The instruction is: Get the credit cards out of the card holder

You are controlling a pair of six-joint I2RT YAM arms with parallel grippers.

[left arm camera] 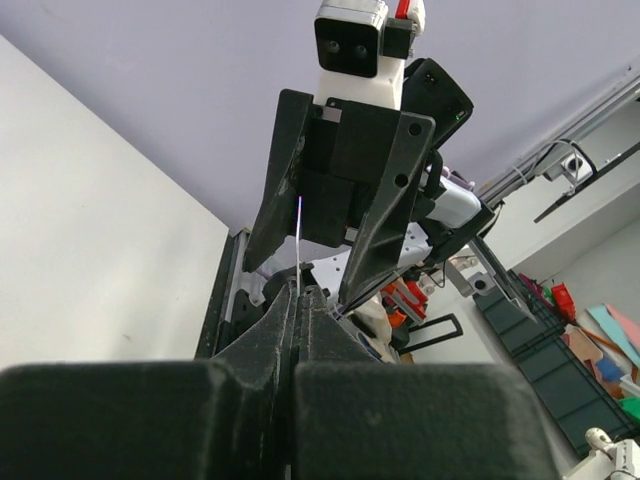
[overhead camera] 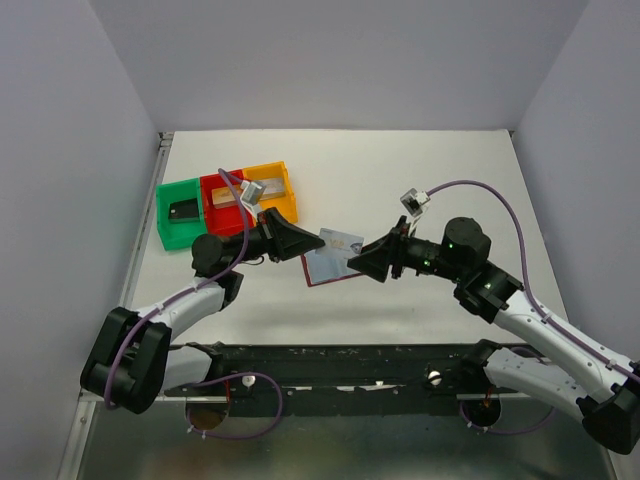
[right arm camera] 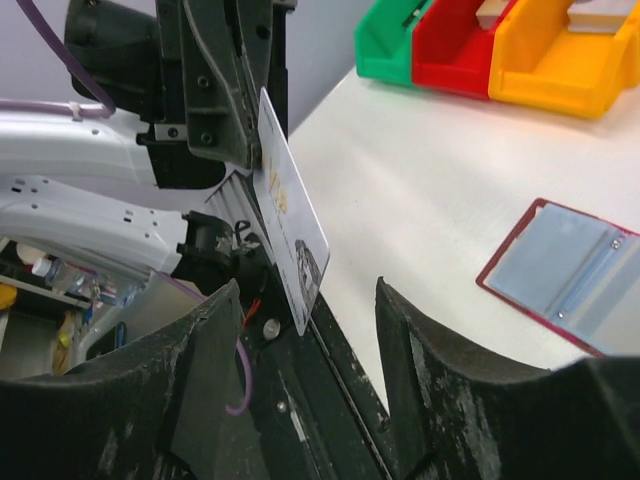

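Note:
A white card, seen near edge-on as a thin strip (left arm camera: 298, 240) in the left wrist view, is held upright in the shut fingertips of my left gripper (overhead camera: 318, 243). My right gripper stands open just right of it, its fingers either side of the card's lower end in the right wrist view, not closed on it. The card holder (right arm camera: 570, 270), blue-grey with a red border, lies open on the table beneath, partly hidden in the top view.
Green (overhead camera: 182, 230), red (overhead camera: 222, 220) and orange (overhead camera: 280, 205) bins stand at the back left. The white table (overhead camera: 420, 160) is otherwise clear at the back and right.

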